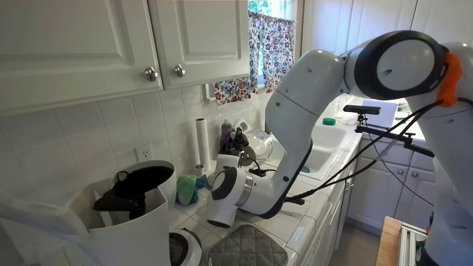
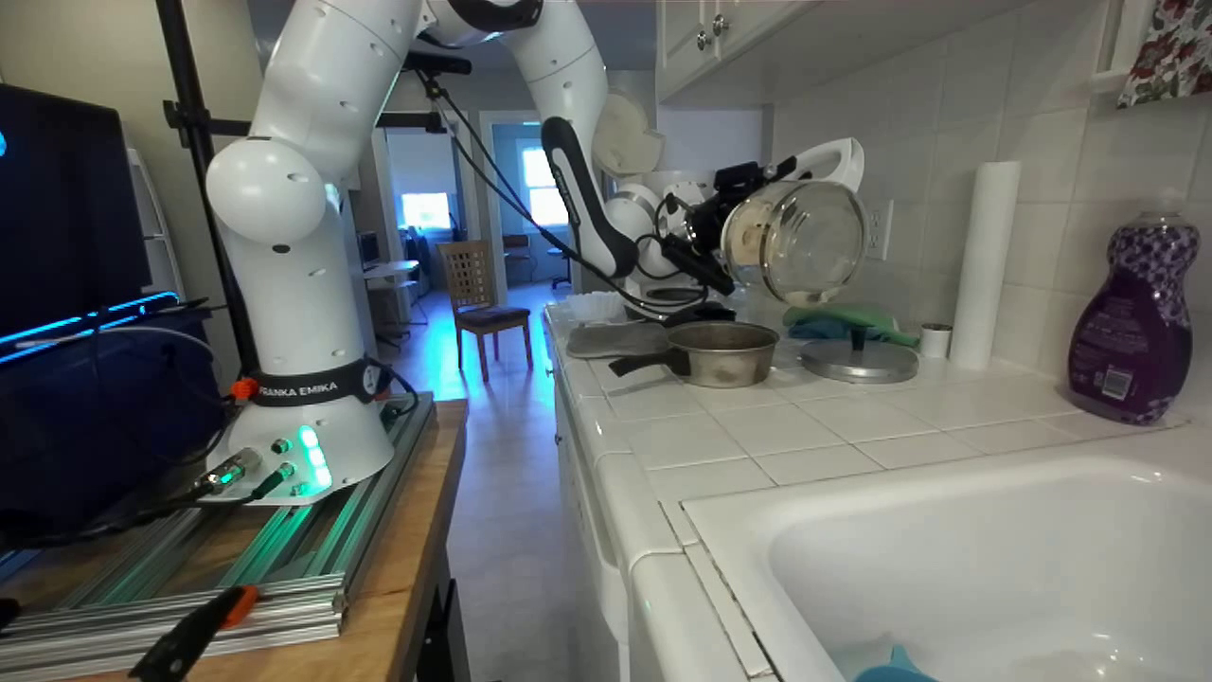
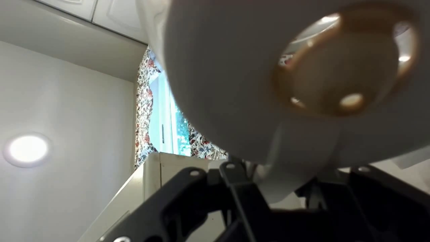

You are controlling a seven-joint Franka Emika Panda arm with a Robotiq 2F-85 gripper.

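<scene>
My gripper [image 2: 763,193] is shut on a clear glass carafe [image 2: 820,244] with a white handle [image 2: 843,159]. The carafe hangs tipped well onto its side above the counter. Through the wrist camera, a pale part of the carafe [image 3: 282,177] sits between the black fingers, while its blurred grey and brown body fills the upper right. My wrist partly covers the gripper [image 1: 241,141] and the carafe [image 1: 259,142] in exterior view 1. The exact grip point cannot be made out.
A metal saucepan [image 2: 733,362] and a separate lid [image 2: 860,364] stand on the tiled counter. Around them are a paper towel roll [image 2: 986,267], a purple soap bottle [image 2: 1133,313] and the sink [image 2: 966,500]. A white coffee maker [image 1: 133,230] and grey pot holder [image 1: 248,248] occupy the other end.
</scene>
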